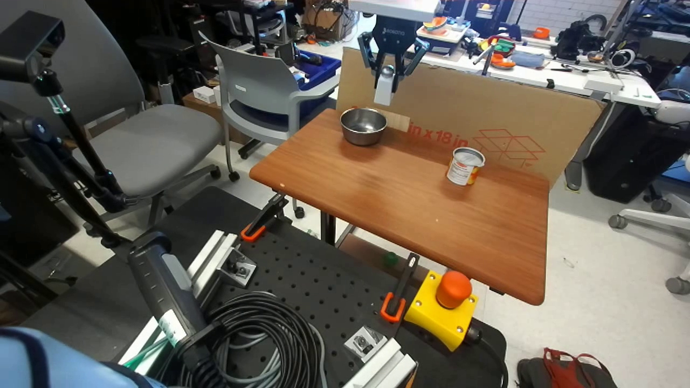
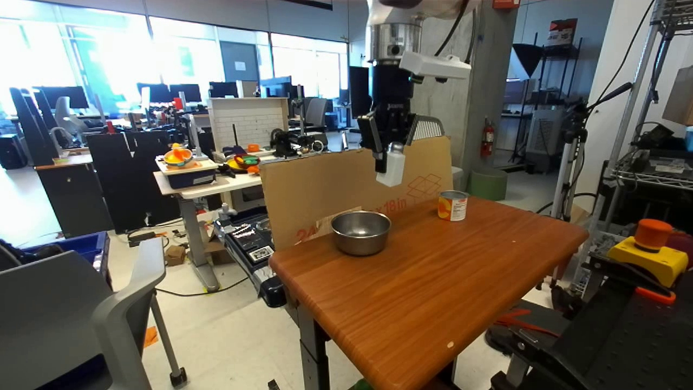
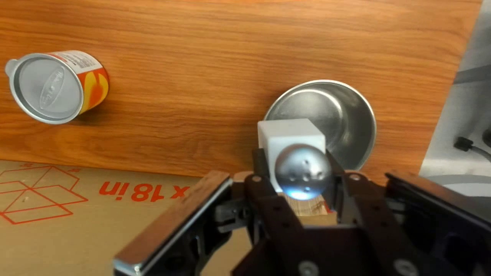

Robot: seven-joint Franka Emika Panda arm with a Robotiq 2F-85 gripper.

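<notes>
A white salt-shaker-like container (image 1: pixel 385 88) with a domed, perforated metal top hangs from my gripper (image 1: pixel 388 68). In the wrist view the fingers press on both sides of this white shaker (image 3: pixel 290 138), with its metal dome (image 3: pixel 302 171) toward the camera. Below stands an empty metal bowl (image 3: pixel 350 119) on the table, partly covered by the shaker in that view. From the second exterior side, the shaker (image 2: pixel 391 168) is clear of the bowl (image 2: pixel 361 235), up in the air. A can (image 3: pixel 50 88) with an orange and yellow label sits upright well away from the bowl.
The brown table (image 1: pixel 414 200) is otherwise bare. A cardboard sheet (image 2: pixel 312 188) rises along its back edge, close behind the bowl and the can. A grey chair (image 1: pixel 259 90) stands off the bowl's end.
</notes>
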